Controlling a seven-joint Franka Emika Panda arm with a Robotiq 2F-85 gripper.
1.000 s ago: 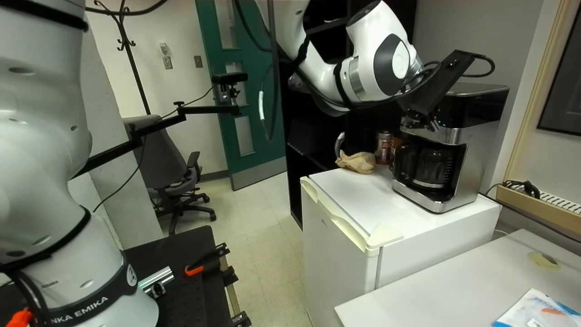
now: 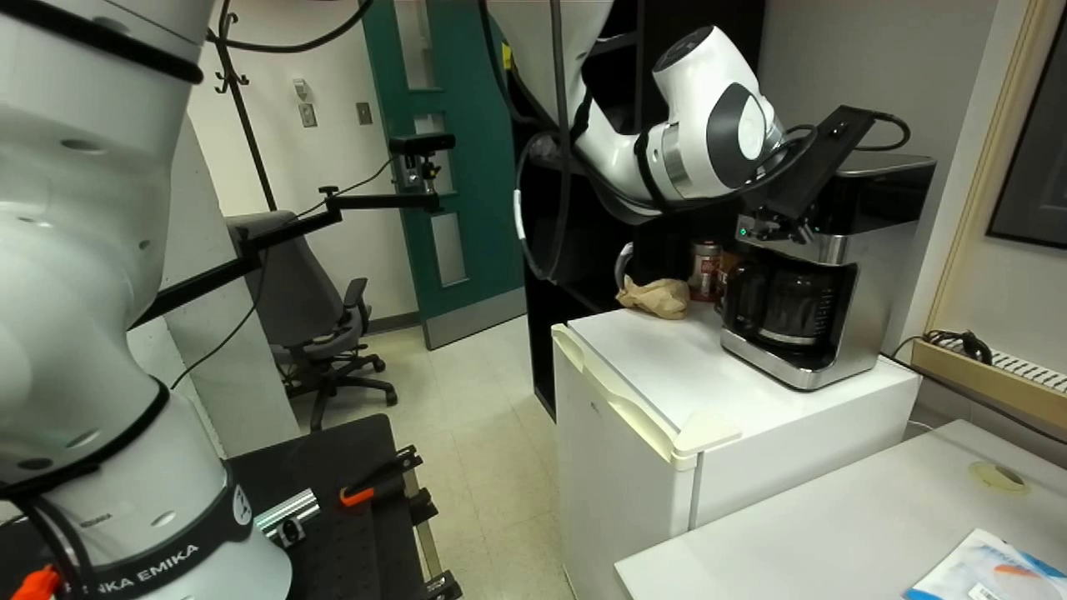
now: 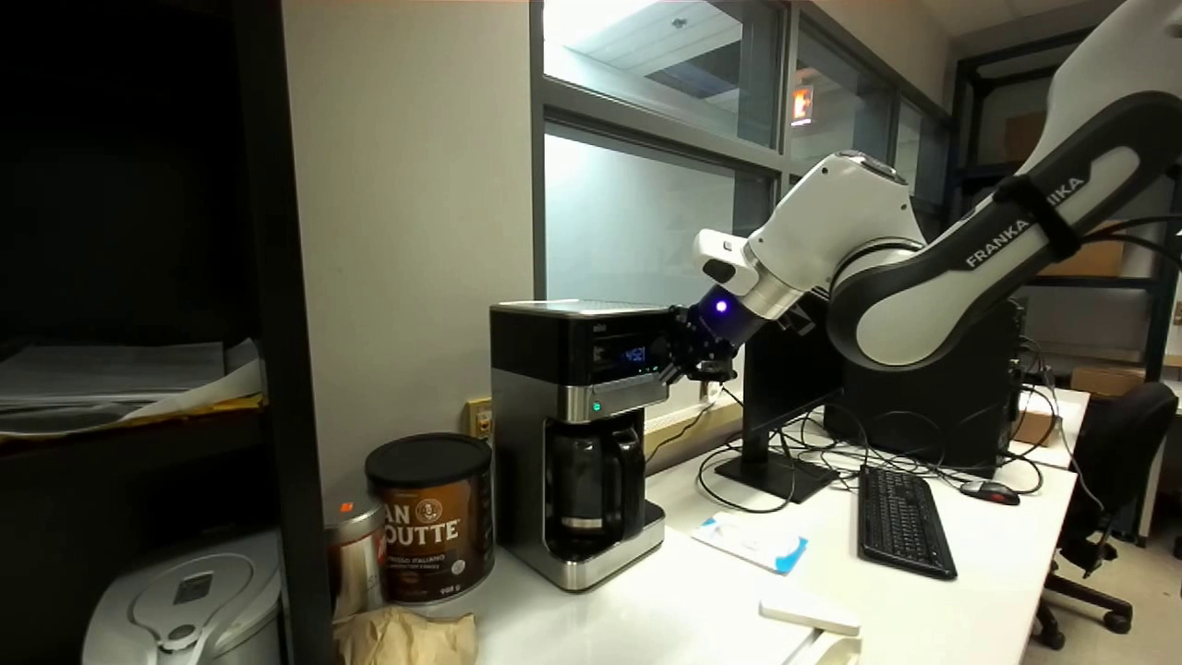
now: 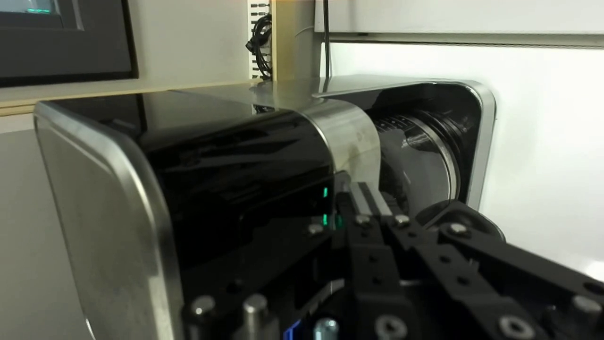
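Observation:
A black and steel coffee maker [image 3: 532, 366] stands on the white surface by the wall. Its glass carafe [image 3: 581, 482] sits inside, below the control panel. On the steel band under the display glows a small green light [image 3: 597, 405]. My gripper is shut, and nothing shows between its fingers. In the wrist view its fingertips lie right at the front panel, by the steel band; whether they touch it I cannot tell. From the second exterior side the gripper [image 3: 668, 375] is at the panel's right edge, beside the lit display.
A brown coffee tin [image 3: 432, 521] and a crumpled paper bag [image 3: 404, 639] stand left of the machine. Behind my wrist is a monitor [image 3: 776, 388]. The white fridge top [image 2: 650, 360] before the coffee maker is mostly clear.
In exterior view 1 the arm has shifted slightly right and down, the wrist still close to the coffee maker's front. A green light now shows there where none was visible.

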